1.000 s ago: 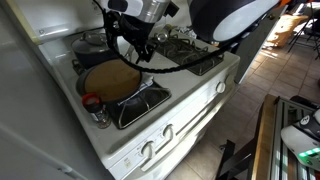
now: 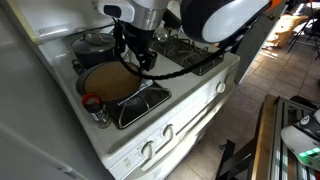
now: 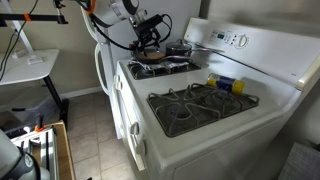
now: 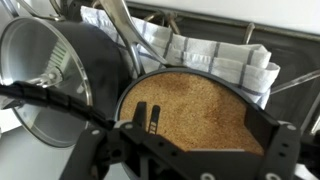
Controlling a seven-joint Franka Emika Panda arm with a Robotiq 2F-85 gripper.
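My gripper is open in the wrist view, its dark fingers (image 4: 272, 138) spread wide with nothing visibly held between them. Beneath it lies a round, dark-rimmed pan (image 4: 200, 105) with a speckled brown surface; the fingers cover its lower part. Two short dark marks show on that surface. In exterior view 1 the gripper hangs above the right side of the pan (image 2: 106, 84), on the stove. A grey metal pot (image 4: 92, 62) is beside the pan in the wrist view. White checked cloth (image 4: 205, 50) lies along the pan's edge.
A red-topped jar (image 2: 95, 108) stands near the pan at the stove's front left. Burner grates (image 3: 203, 106) occupy another part of the cooktop, with a yellow and blue item (image 3: 225, 84) behind them. The floor (image 2: 215, 145) before the stove looks clear.
In exterior view 1 the arm has shifted left and the gripper has come lower, nearer the pan. The pan, pot and jar stay where they were.
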